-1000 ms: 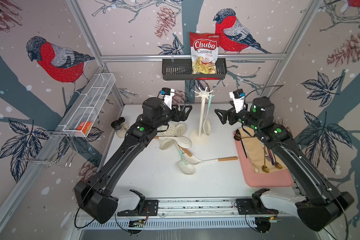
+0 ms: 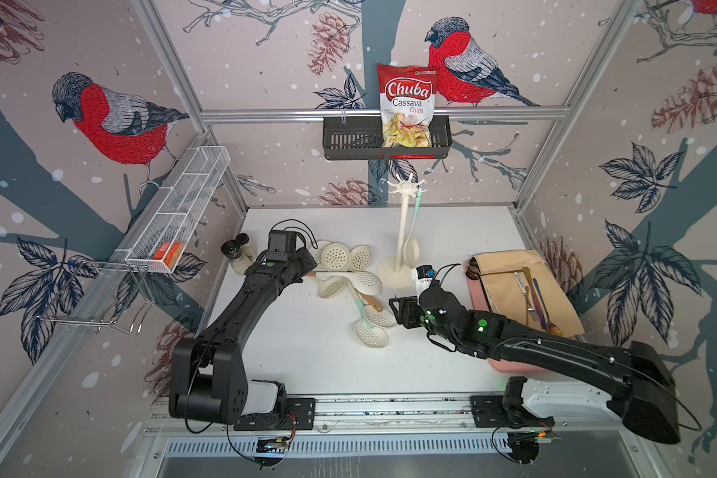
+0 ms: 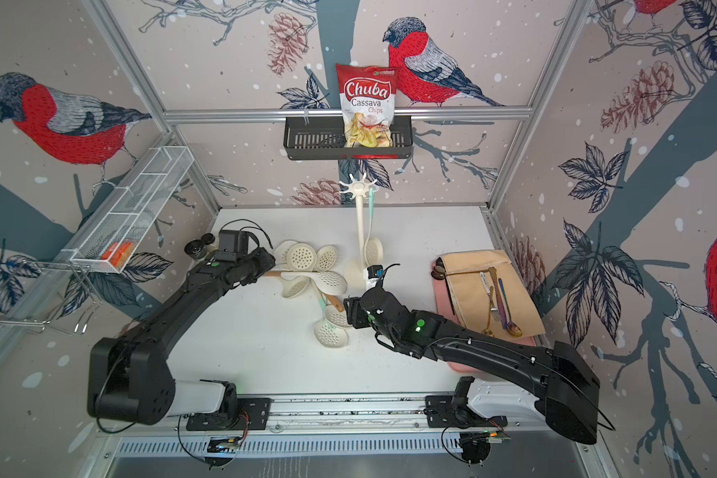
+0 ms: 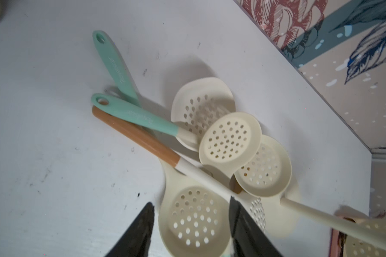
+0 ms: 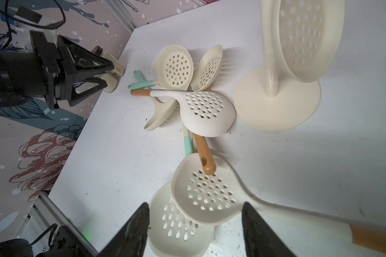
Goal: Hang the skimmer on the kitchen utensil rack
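Observation:
A pile of cream skimmers and perforated spoons (image 3: pixel 301 255), with wooden and mint handles, lies mid-table. The white utensil rack (image 2: pixel 402 223) stands behind it, with one mint-handled cream utensil (image 3: pixel 372 251) hanging on it. My left gripper is open, pointing down over the pile's left part, empty between its fingers. My right gripper is open and low over the front skimmers, beside a wooden-handled skimmer (image 5: pixel 205 197), with nothing visibly held.
A pink tray with beige cloth and cutlery (image 3: pixel 494 294) is at the right. Shakers (image 2: pixel 235 255) stand at the back left. A wire shelf (image 2: pixel 175 207) is on the left wall, a black basket (image 2: pixel 350 151) with chips on the back rail. The front-left table is clear.
Both arms have moved down from beside the rack's top: the left to the left side of the pile, the right toward the front, over the skimmers.

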